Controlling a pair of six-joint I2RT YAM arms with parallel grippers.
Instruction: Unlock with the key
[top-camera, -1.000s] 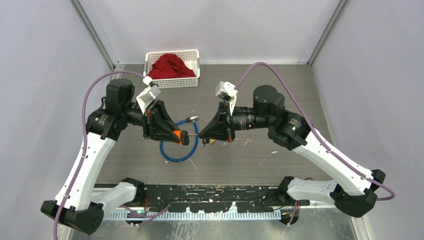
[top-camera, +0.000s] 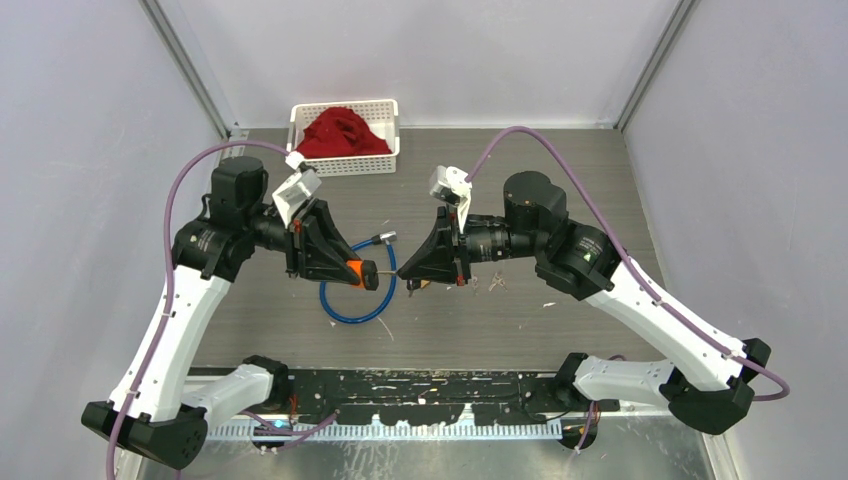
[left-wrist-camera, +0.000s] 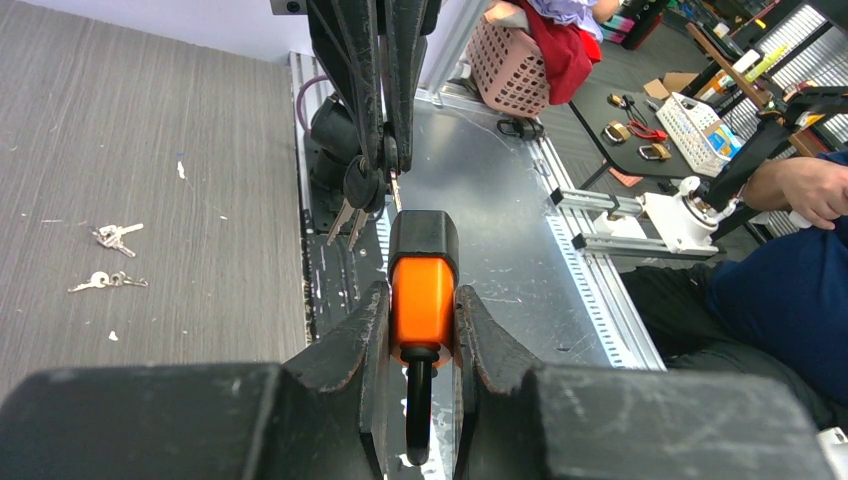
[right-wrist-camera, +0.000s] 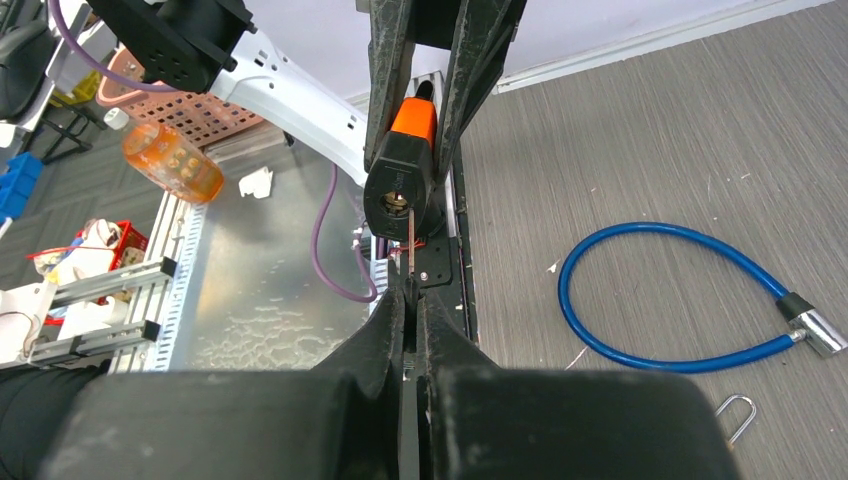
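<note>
An orange-and-black lock (top-camera: 357, 272) (left-wrist-camera: 421, 300) (right-wrist-camera: 398, 180) is clamped in my left gripper (top-camera: 350, 271), its black end face with a round keyhole turned toward the right arm. My right gripper (top-camera: 405, 272) is shut on a key (right-wrist-camera: 411, 245), whose thin blade points at the keyhole, its tip at or just below it in the right wrist view; whether it touches cannot be told. More keys hang beside that gripper's fingers in the left wrist view.
A blue cable lock (top-camera: 340, 320) (right-wrist-camera: 650, 228) lies on the table below the grippers. Loose keys (left-wrist-camera: 108, 280) lie on the table. A white basket (top-camera: 390, 160) with red cloth stands at the back.
The right gripper and key have shifted very slightly in the top view; the left arm looks unchanged.
</note>
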